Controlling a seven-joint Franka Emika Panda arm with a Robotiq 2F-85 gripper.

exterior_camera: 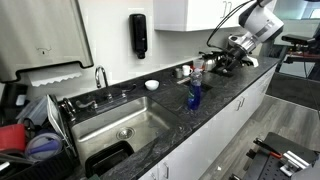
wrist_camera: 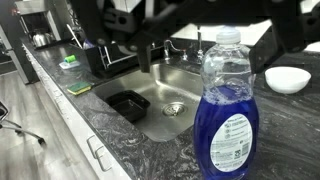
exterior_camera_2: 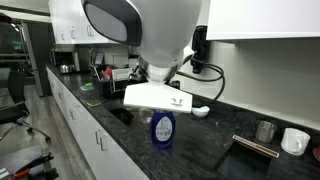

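Observation:
A clear bottle of blue liquid [wrist_camera: 226,125] stands upright on the dark counter, its white cap towards the top of the wrist view. My gripper is open, its dark, blurred fingers at the top edge of that view, one on either side of the bottle's upper part. Whether they touch it cannot be told. The same blue bottle [exterior_camera: 194,97] is near the counter's front edge, right of the sink, in exterior view 1. In exterior view 2 the blue bottle [exterior_camera_2: 162,130] shows below the white arm, which hides the fingers.
The steel sink [exterior_camera: 152,128] lies left of the bottle, with a white bowl [exterior_camera: 152,85] behind. A sponge [wrist_camera: 79,88] rests at the counter's front edge. Metal and white mugs [exterior_camera_2: 295,140] stand by a dark tray [exterior_camera_2: 248,160]. A wall cabinet overhangs the counter.

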